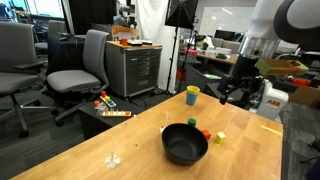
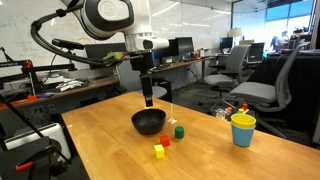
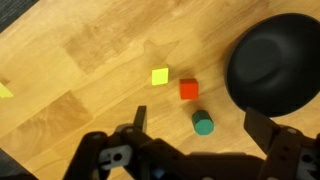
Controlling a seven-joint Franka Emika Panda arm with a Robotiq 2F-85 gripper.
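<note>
My gripper is open with nothing between its fingers, well above the table. Below it in the wrist view are a yellow cube, a red block and a dark green cylinder. A round black bowl lies to their right in that view. From the second exterior side, the bowl stands behind the yellow cube and red block, with the green cylinder to the right. All three small pieces are outside the bowl.
A blue cup with a yellow band stands on the table, apart from the blocks. Several small colourful items are on a black cabinet beside the wooden table, and a white object is elsewhere on the table. Much of the tabletop is bare.
</note>
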